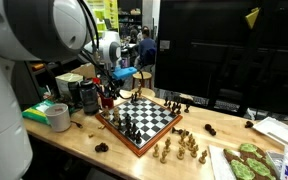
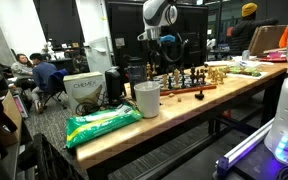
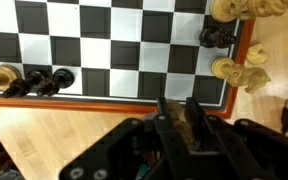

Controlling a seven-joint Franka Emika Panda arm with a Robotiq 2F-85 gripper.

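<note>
In the wrist view my gripper reaches in from the bottom edge, over the rim of a chessboard [image 3: 102, 22]. Its black fingers are shut on a light tan chess piece [image 3: 172, 108], whose top shows between them. Most of that piece is hidden, so its kind is unclear. Dark pieces [image 3: 63, 77] stand along the board's left side in this view, while light pieces [image 3: 223, 68] and a dark one [image 3: 217, 37] are at the right. The wooden-rimmed board [image 1: 156, 115] lies on the table in exterior view 1, with the white arm [image 1: 39, 30] reaching in from the left.
Several light pieces [image 1: 181, 148] stand off the board at the near right. A white mug [image 1: 58, 117] and dark canisters [image 1: 89, 98] are at the left. A green-patterned tray [image 1: 242, 165] lies at the right. Table with light chess pieces standing on it separates it from the board.
</note>
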